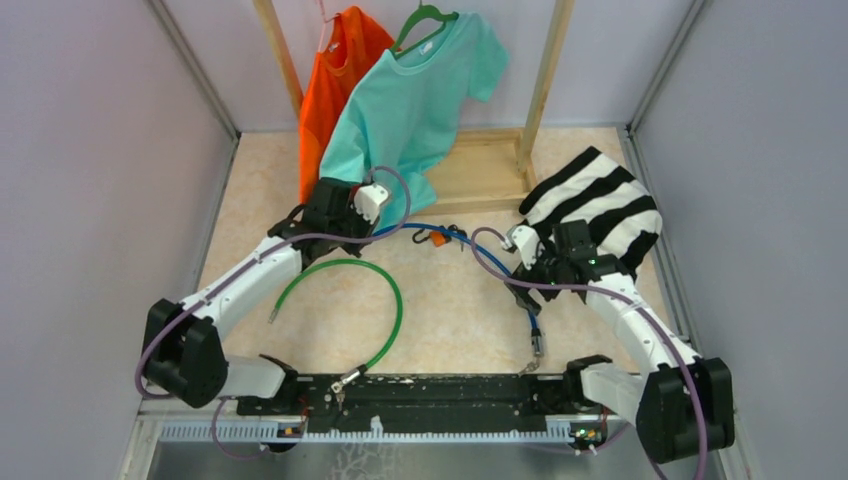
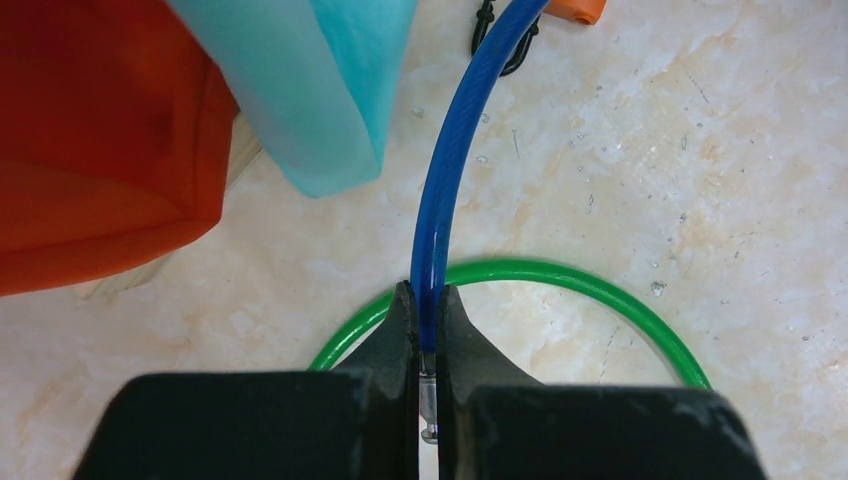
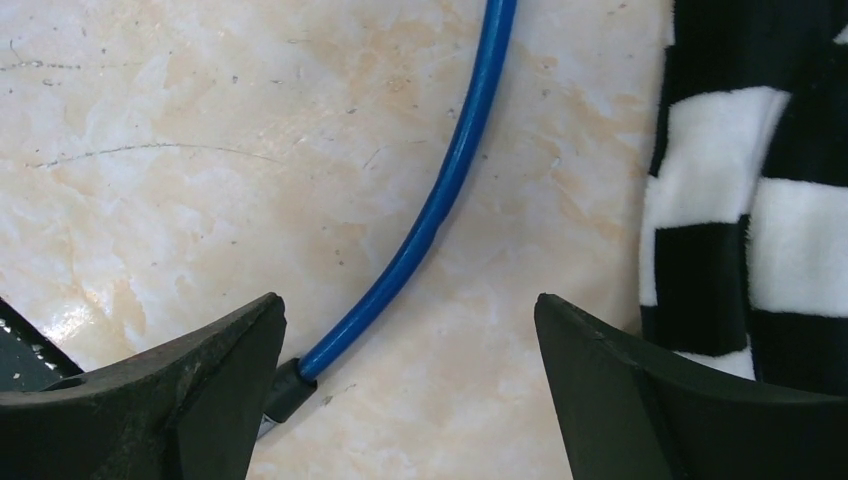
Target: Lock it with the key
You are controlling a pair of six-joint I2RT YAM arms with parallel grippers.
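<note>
A blue hose (image 1: 480, 247) runs in an arc from my left gripper to a metal fitting at the front right of the table. My left gripper is shut on this hose near its end; a metal end shows between the fingers in the left wrist view. My right gripper stands open above the lower stretch of the blue hose, near its dark fitting (image 3: 292, 390). A small orange object (image 1: 437, 238) with black cord lies just in front of the hose; I cannot tell whether it is a lock or has a key.
A green hose (image 1: 397, 310) lies curved at the front left. Orange (image 1: 325, 90) and turquoise (image 1: 420, 110) T-shirts hang on a wooden rack at the back. A striped cloth (image 1: 600, 200) lies at the right.
</note>
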